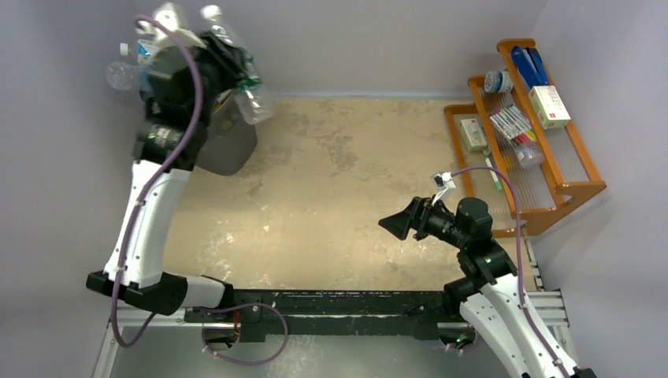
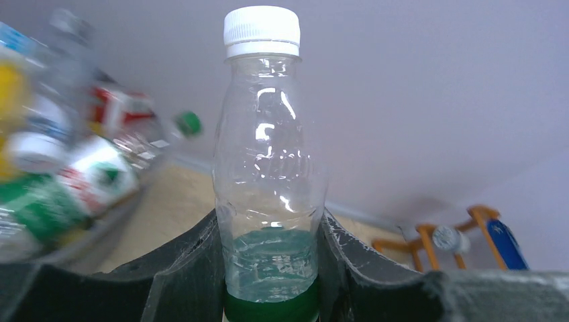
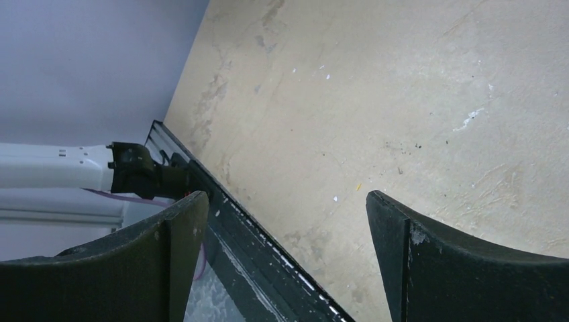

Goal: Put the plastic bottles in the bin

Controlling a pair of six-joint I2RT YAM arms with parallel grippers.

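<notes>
A clear bottle (image 2: pixel 268 154) with white cap and green band is in my left gripper, its fingers shut on it. From the top, this bottle (image 1: pixel 254 101) hangs above the grey bin (image 1: pixel 229 153) at the back left, partly behind the blurred left arm. The bin is heaped with plastic bottles (image 2: pixel 94 174), some above its rim. My right gripper stands open and empty over the bare floor at the right front.
A wooden shelf (image 1: pixel 579 191) with pens, boxes and rolls stands on the right. Walls close in the back and sides. The middle of the beige surface (image 1: pixel 331 173) is otherwise clear.
</notes>
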